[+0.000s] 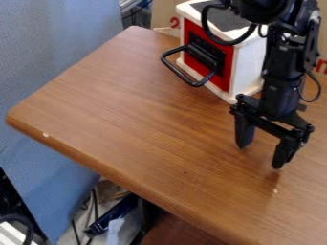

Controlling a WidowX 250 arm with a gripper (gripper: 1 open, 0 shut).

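Observation:
My black gripper (259, 152) hangs at the right over the wooden table (128, 115), its two fingers pointing down and spread apart, with nothing visible between them. Behind it stands a white box (244, 75) with a red front panel (219, 75) and a black loop handle (182, 73) sticking out toward the left. The top of the box is partly hidden by my arm and its cables.
The table's middle and left are clear. Its left edge drops to a blue padded panel (57, 86), with cables and bags below at the lower left. Cardboard shows behind the box.

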